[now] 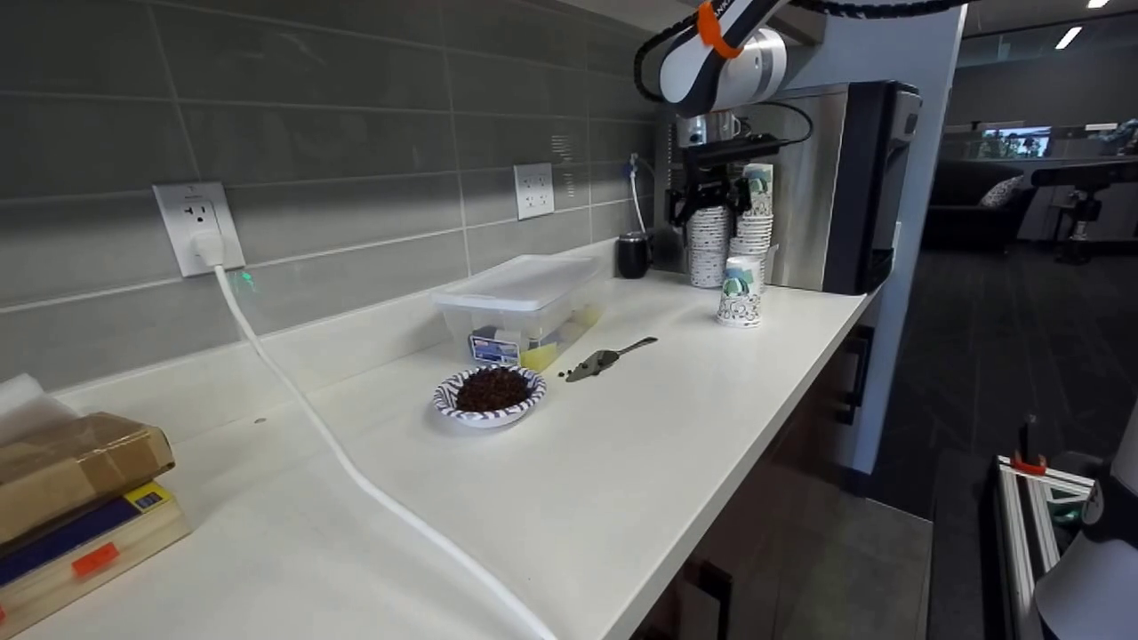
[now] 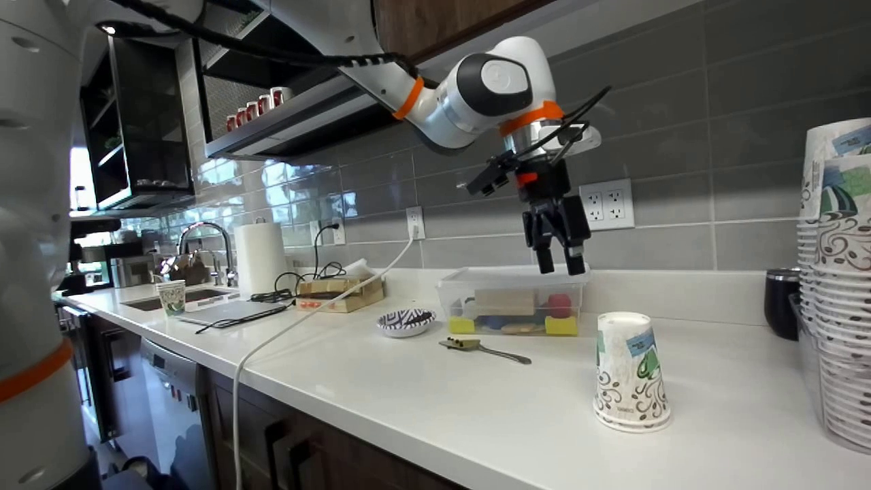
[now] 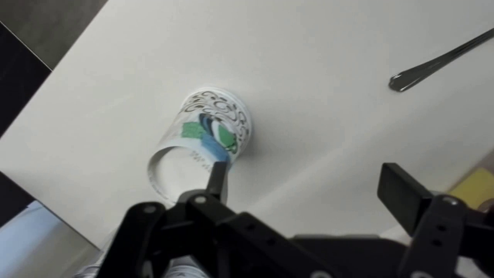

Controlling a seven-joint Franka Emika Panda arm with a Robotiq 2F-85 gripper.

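An upside-down paper cup (image 2: pixel 633 371) with a green and blue print stands by itself on the white counter; it may be more than one nested. My gripper (image 2: pixel 563 268) hangs in the air above the counter, toward the wall from the cup. In the wrist view its fingers (image 3: pixel 401 197) are wide apart, open, with only bare counter between them. There the cup (image 3: pixel 203 134) shows up beside the left finger, partly behind it. A metal server (image 1: pixel 603 361) lies flat with dark bits on its blade. Left of it sits a patterned bowl (image 1: pixel 491 396) of dark brown grains.
A lidded clear plastic box (image 1: pixel 523 304) stands by the wall. Tall cup stacks (image 2: pixel 841 278) and a black tumbler (image 2: pixel 781 302) are beyond the cup. A white cord (image 1: pixel 352 459) crosses the counter. The counter's front middle is clear.
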